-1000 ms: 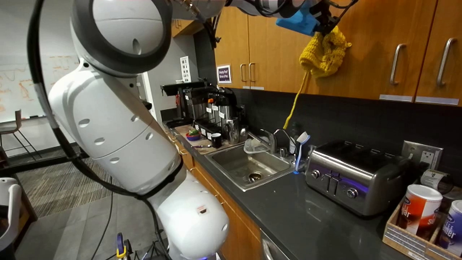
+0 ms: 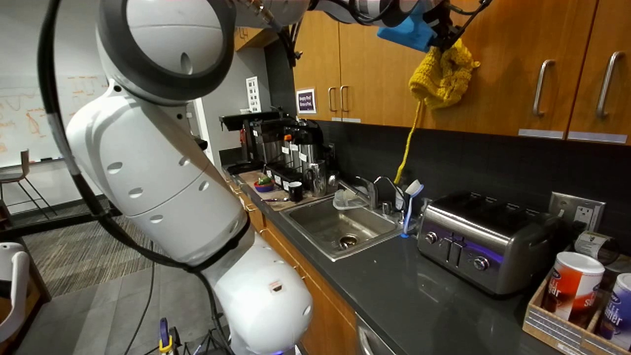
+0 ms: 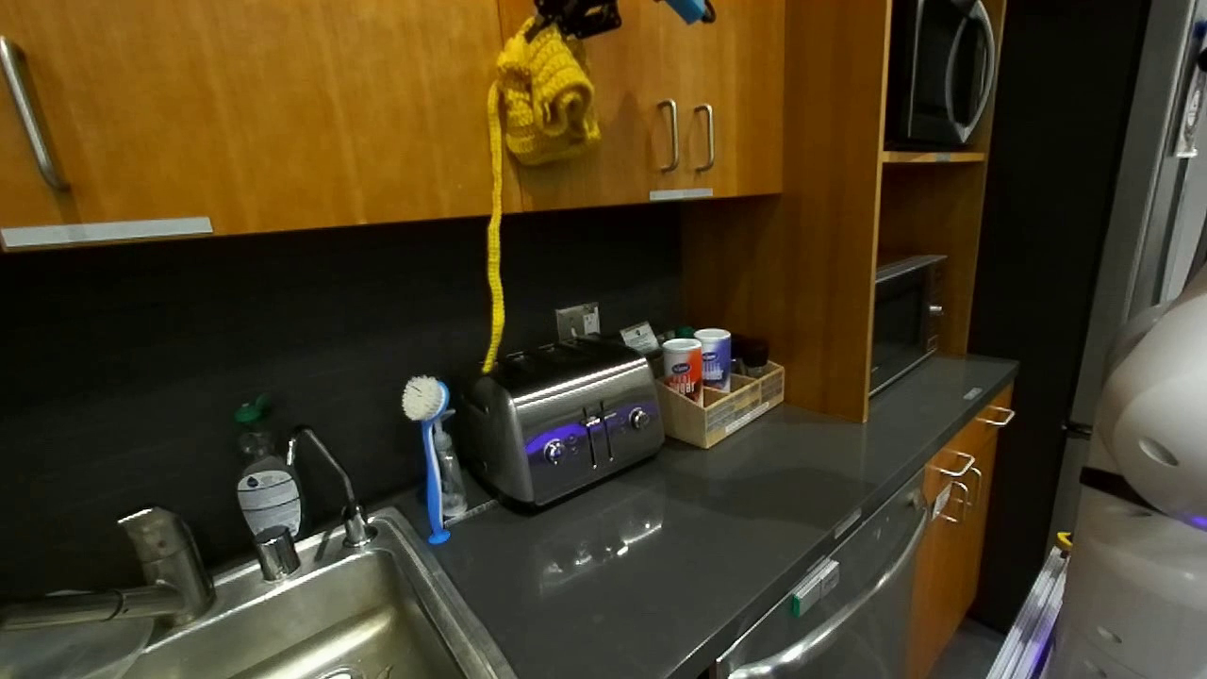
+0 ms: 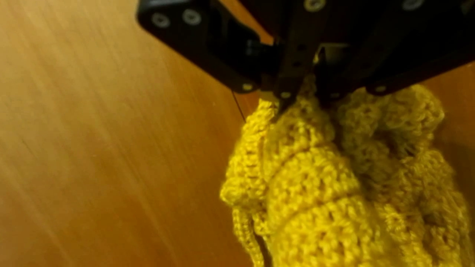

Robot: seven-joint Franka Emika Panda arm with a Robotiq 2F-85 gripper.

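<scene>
A yellow knitted piece [image 2: 442,77] hangs bunched from my gripper [image 2: 444,42], in front of the upper cabinet doors in exterior view 1. From it a long yellow strap [image 3: 494,238] dangles down, its end close to the back left of the toaster in exterior view 2. Seen from the wrist, black fingers [image 4: 285,84] pinch the top folds of the yellow knit [image 4: 316,191], and the gripper is shut on it. The folds hide the fingertips. Wooden cabinet surface [image 4: 111,133] fills the background there.
Below stand a steel toaster [image 2: 491,239], a blue-handled brush [image 2: 409,207] and the sink [image 2: 331,228]. A wooden box [image 3: 724,417] with canisters sits right of the toaster. Bare counter [image 3: 634,566] lies in front. Cabinet handles [image 2: 543,88] stick out right of the knit.
The strap's lower end has swung to the right and hangs slightly lower in exterior view 1. The arm and the bunched knit are nearly where they were, still gripped.
</scene>
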